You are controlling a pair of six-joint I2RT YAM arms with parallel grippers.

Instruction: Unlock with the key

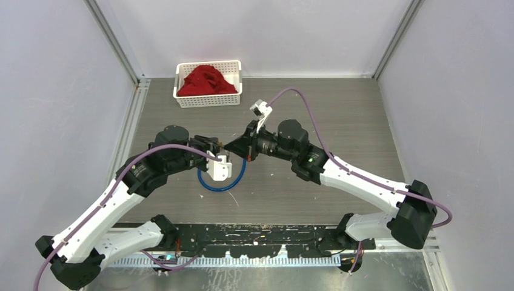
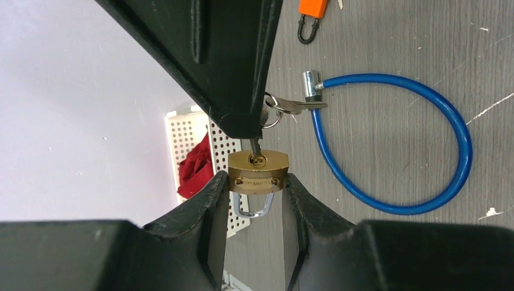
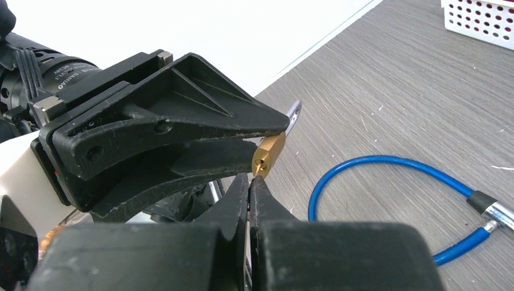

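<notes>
My left gripper is shut on a brass padlock, holding it by the sides. The steel shackle points away beneath the body. From the other side my right gripper, shut on a key, comes up close to the lock. The key's blade meets the keyhole face; how deep it sits I cannot tell. A ring with a second, loose key hangs beside the right fingertips. In the top view the grippers meet above the table and hide the lock.
On the table under the grippers lies a blue cable loop with a metal end. An orange-tabbed item lies near it. At the back stands a white basket with red cloth. The table's right side is clear.
</notes>
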